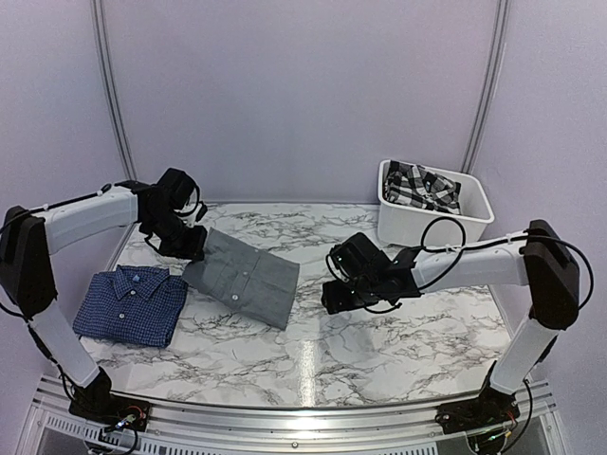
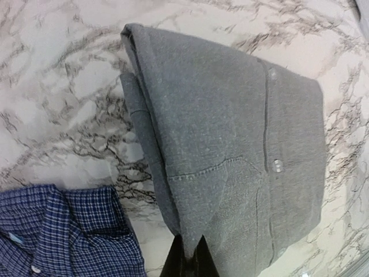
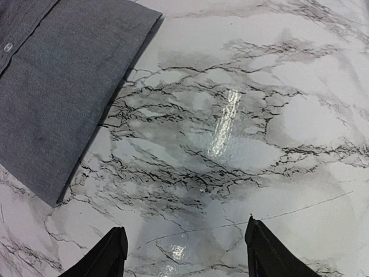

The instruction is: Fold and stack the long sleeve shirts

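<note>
A folded grey shirt (image 1: 247, 277) lies tilted on the table, its left edge held by my left gripper (image 1: 197, 254). In the left wrist view the shut fingers pinch the grey shirt (image 2: 225, 133) at its near-left edge, where the cloth is gathered and raised. The folded navy checked shirt (image 1: 131, 305) lies flat at the left, close to the grey one. To the right of the grey shirt, apart from it, is my right gripper (image 1: 334, 300). In the right wrist view its fingers (image 3: 109, 254) stand apart over bare marble, with nothing between them.
A white bin (image 1: 432, 223) at the back right holds a black-and-white checked shirt (image 1: 423, 188). The marble table (image 1: 379, 355) is bare at the front and in the middle of the back.
</note>
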